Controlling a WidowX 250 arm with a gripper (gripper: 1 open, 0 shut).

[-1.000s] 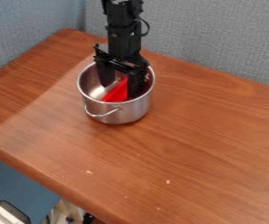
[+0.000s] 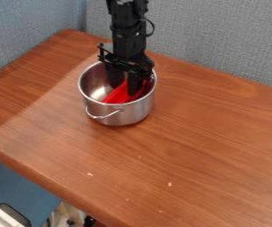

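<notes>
A steel pot with wire handles stands on the wooden table. Inside it lies a red elongated object, partly hidden by my black gripper, which hangs down into the pot from above. The fingertips are dark against the pot's interior, so I cannot see clearly whether they are shut or what is between them.
Grey padded walls rise behind the table. The right half and front of the tabletop are clear. Some cables and hardware show beyond the table's lower left edge.
My gripper has shifted slightly within the pot, its fingers now sitting a little differently over the red object. The pot stands in the same place.
</notes>
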